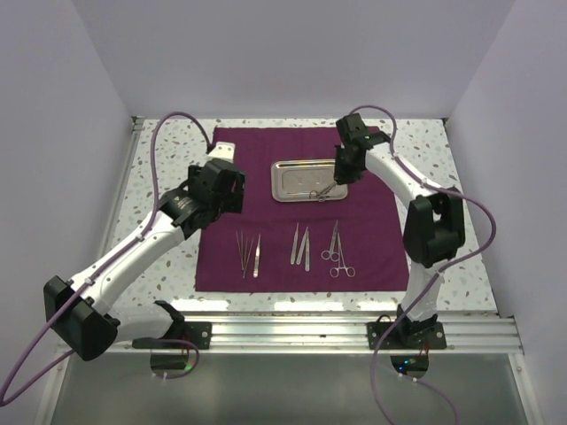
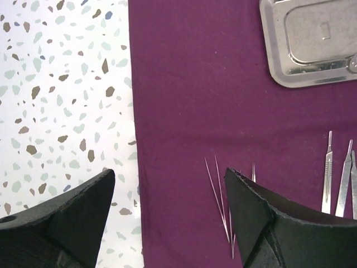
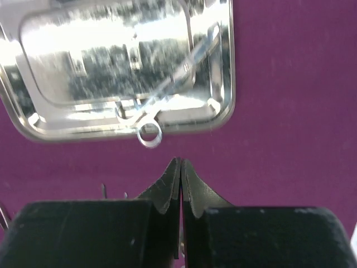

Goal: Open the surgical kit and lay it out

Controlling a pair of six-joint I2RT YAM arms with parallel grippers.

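A steel tray [image 1: 292, 180] lies on the purple cloth, holding scissor-like forceps [image 3: 150, 132] slanted at its right, rings over the near rim. My right gripper is over the tray's right end in the top view; in its wrist view the fingertips are together, below the forceps' ring, with nothing visible between them. My left gripper is open above the cloth's left side. Fine probes [image 2: 213, 190], scalpel handles [image 2: 327, 178] and ringed instruments [image 1: 342, 266] lie in rows on the near cloth.
The speckled table [image 1: 151, 195] borders the cloth [image 1: 239, 159]. The cloth's back strip and the band between tray and laid-out instruments are mostly clear.
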